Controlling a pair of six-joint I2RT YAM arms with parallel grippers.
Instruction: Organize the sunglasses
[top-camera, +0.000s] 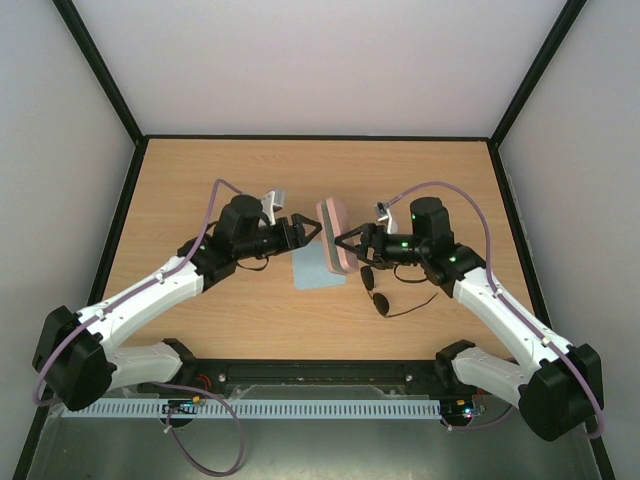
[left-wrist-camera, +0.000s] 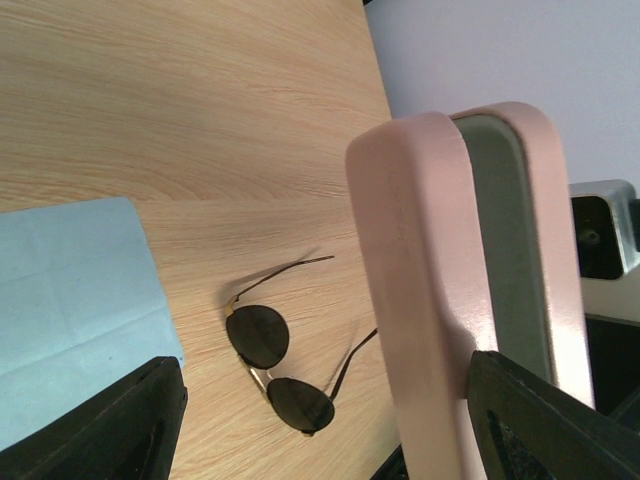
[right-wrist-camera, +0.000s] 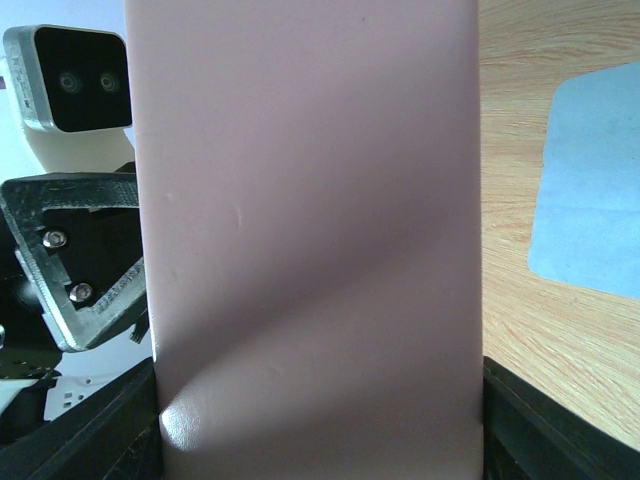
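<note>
A pink glasses case (top-camera: 334, 225) with a dark grey strip between its two halves is held upright-ish in my right gripper. My right gripper (top-camera: 347, 244) is closed on the case, which fills the right wrist view (right-wrist-camera: 305, 240) between its fingers. My left gripper (top-camera: 309, 228) is just left of the case, part open, its fingers not closed round it. The black sunglasses (left-wrist-camera: 258, 336) lie unfolded on the table below and right of the case, beside a light blue cloth (top-camera: 315, 271).
The wooden table (top-camera: 200, 160) is clear at the back and along the sides. Walls and a dark frame bound it left, right and back.
</note>
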